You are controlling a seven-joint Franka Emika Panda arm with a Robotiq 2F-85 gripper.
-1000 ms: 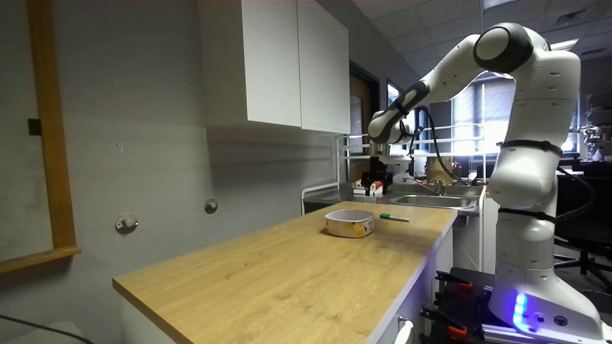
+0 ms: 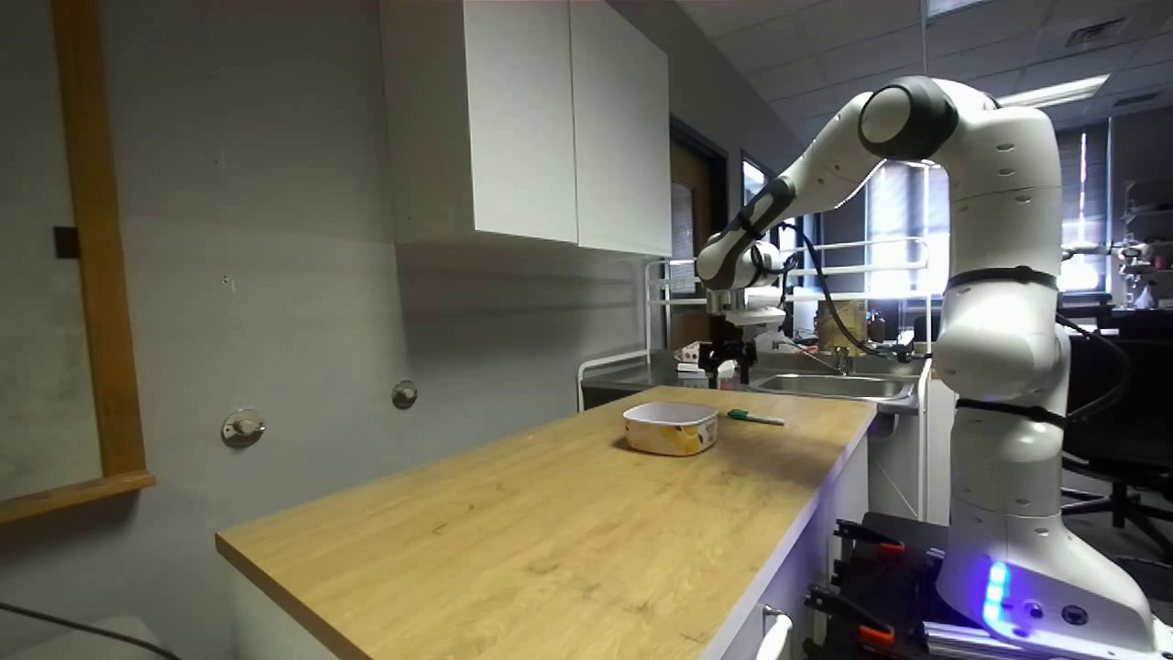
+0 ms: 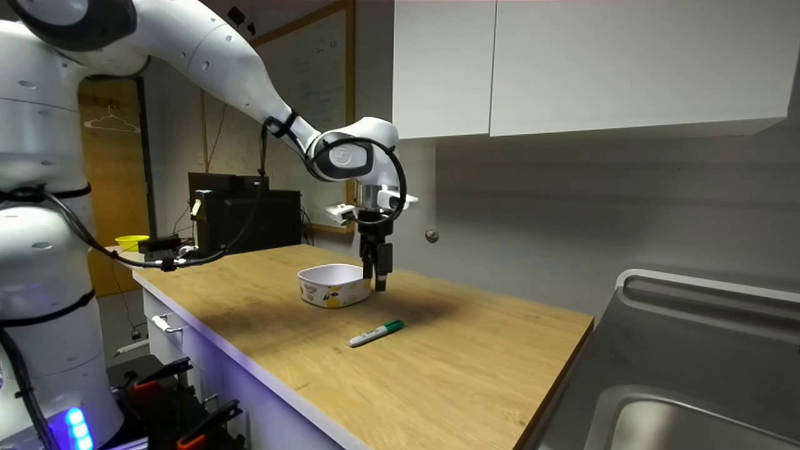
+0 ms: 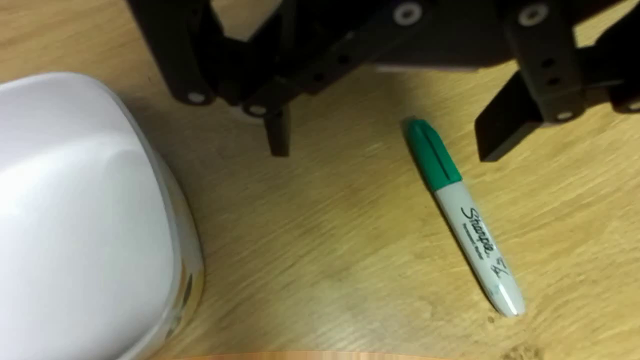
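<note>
A Sharpie marker with a green cap and grey barrel lies flat on the wooden counter. Close by stands a white bowl, empty as far as the wrist view shows, with a yellow pattern on its outside. My gripper is open above the counter, and nothing is between its fingers. In the wrist view the cap end of the marker appears between the two fingertips, nearer the right one. From the side, my gripper hangs pointing down, with the marker and the bowl on the counter around it.
The wooden counter is bare over its long near part. A metal sink lies beyond its far end. White wall cabinets hang above the back of the counter.
My arm has come down and a little to the left in exterior view 1, bringing the gripper lower over the counter. The bowl and marker have not moved.
</note>
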